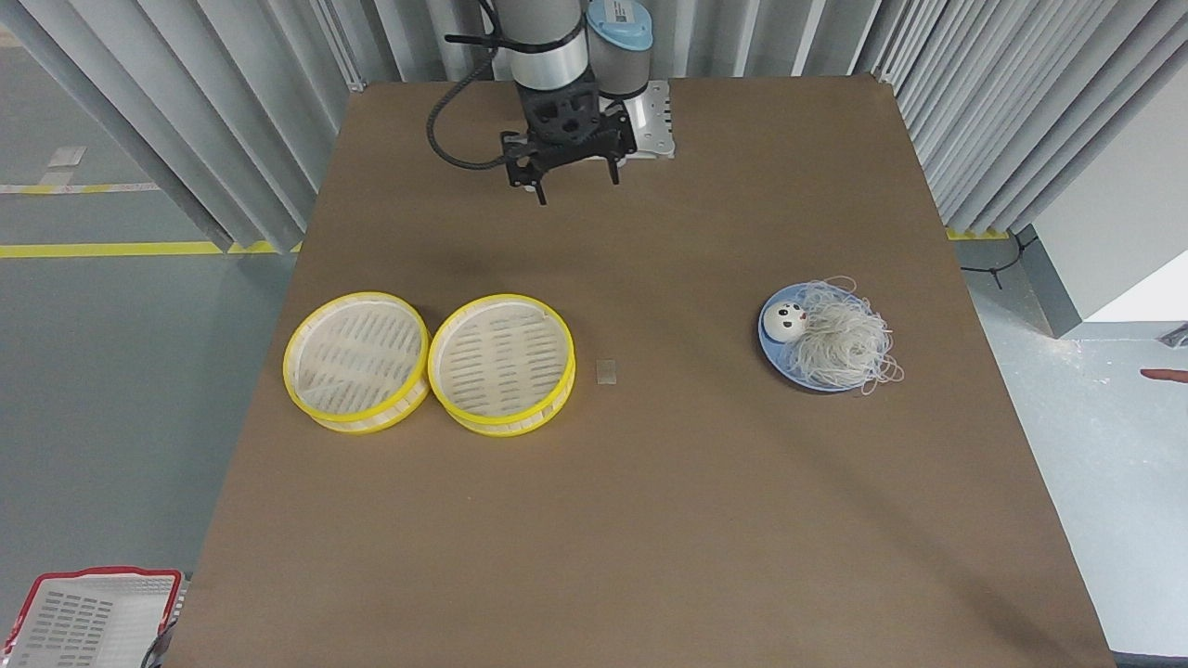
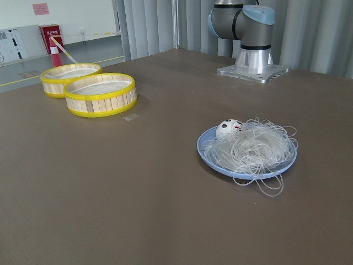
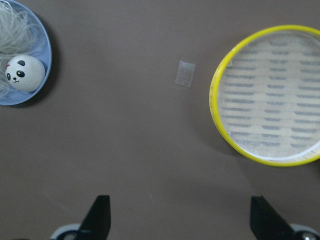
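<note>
My gripper (image 1: 578, 194) is over the back middle of the table, open with empty space between its fingers, well above and behind the other objects. A blue plate (image 2: 205, 144) on the right holds a tangle of white string (image 1: 843, 340) and a white ball with a panda face (image 3: 24, 73). Two round steamer baskets (image 1: 356, 356) with yellow rims and pale slatted bottoms lie side by side on the left; the wrist view shows one of them at the right.
A small clear patch (image 1: 606, 372) lies right of the baskets. The brown table (image 1: 668, 523) is otherwise bare in the middle and front. A red-rimmed white crate (image 1: 89, 623) stands off the table at the lower left.
</note>
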